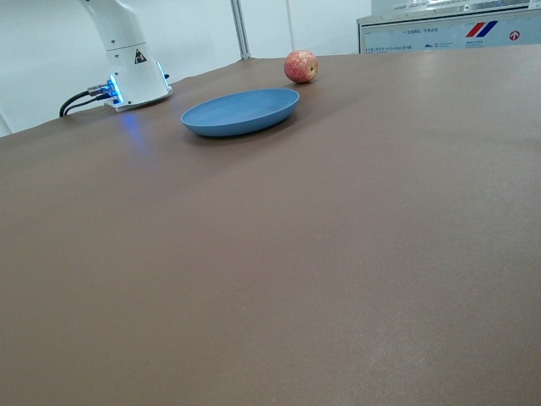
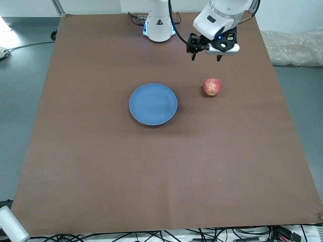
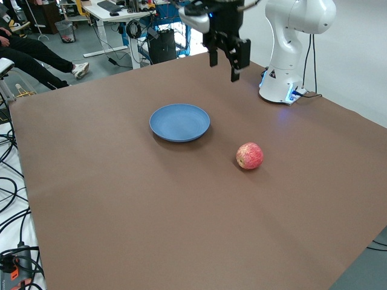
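A blue plate (image 2: pixel 153 104) (image 1: pixel 240 111) (image 3: pixel 179 122) lies on the brown table (image 2: pixel 166 176). A red apple (image 2: pixel 212 86) (image 1: pixel 301 67) (image 3: pixel 250 156) rests apart from it, to its right in the left camera view. My gripper (image 2: pixel 206 56) (image 3: pixel 224 67) hangs above the table beyond the plate and apple, near the arm's base, its fingers pointing down and apart, with nothing visible between them. It is out of sight in the top view.
The white arm base (image 2: pixel 158 27) stands at the table's far edge. Cables and devices line the near edge in the left view. The rest of the tabletop is clear.
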